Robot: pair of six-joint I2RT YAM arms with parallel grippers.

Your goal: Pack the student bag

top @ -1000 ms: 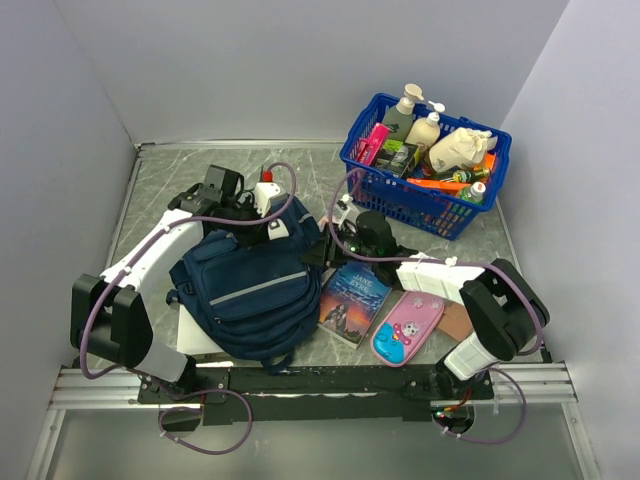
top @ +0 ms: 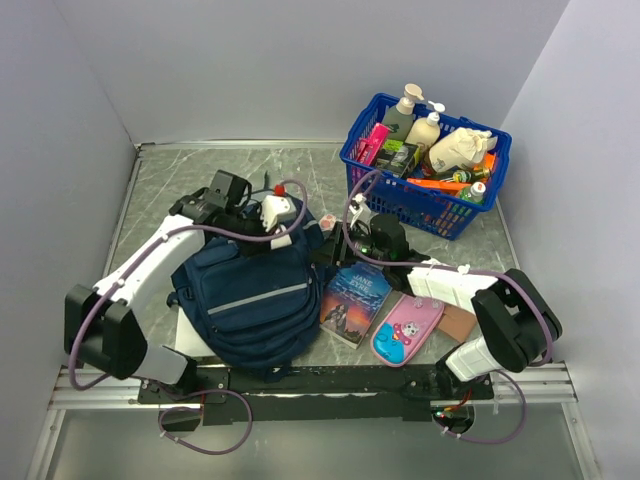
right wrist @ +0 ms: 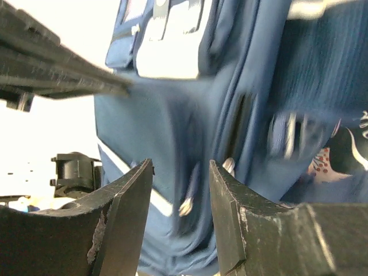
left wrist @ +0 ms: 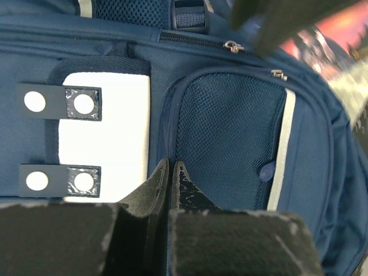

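A navy backpack (top: 245, 300) lies on the left half of the table, with zips, a mesh pocket (left wrist: 227, 141) and a white patch (left wrist: 103, 138). My left gripper is shut on the backpack's fabric beside the mesh pocket. My right gripper stands open at the backpack's right side, over a zip pull; the right wrist view is blurred. Under and beside the right arm lie a Jane Eyre book (top: 350, 305) and a pink-and-blue pencil case (top: 405, 330).
A blue basket (top: 425, 208) full of bottles and packets stands at the back right. A brown flat item (top: 457, 322) lies at the right. A white flat object (top: 188, 335) shows under the backpack's left. Bare table shows at the back left.
My left gripper has shifted toward the front and right, dragging the backpack slightly with it. The right arm has moved a little rightward compared with a second ago.
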